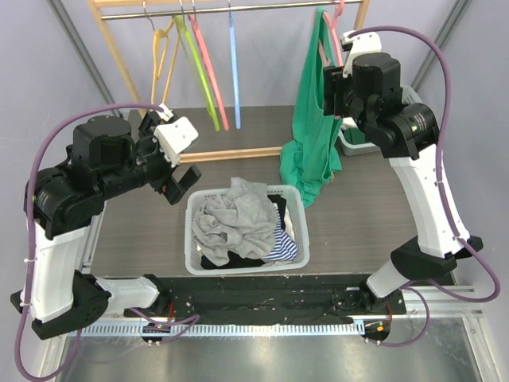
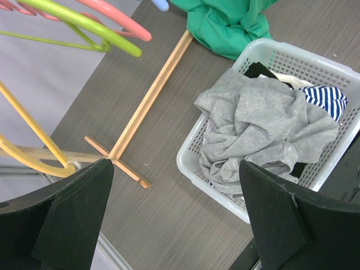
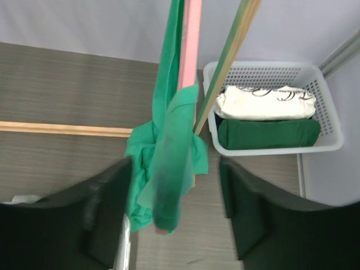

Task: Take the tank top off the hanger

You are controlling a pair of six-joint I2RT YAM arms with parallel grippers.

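Note:
A green tank top (image 1: 306, 151) hangs on a pink hanger (image 3: 188, 50) at the right end of the rail. In the right wrist view its strap is draped over the hanger's end, between the blurred fingers of my right gripper, which stands open around it. From above, that gripper is at the garment's upper right. My left gripper (image 1: 167, 163) is open with nothing between its fingers, left of the basket and below the other hangers.
A basket (image 1: 191, 231) of grey and striped clothes sits at front centre. A second basket (image 3: 329, 135) with folded white and green cloths is at back right. Yellow, lime (image 1: 203, 72), pink and blue hangers hang bare on the rail (image 1: 262, 9). A wooden stand bar (image 1: 231, 155) crosses the floor.

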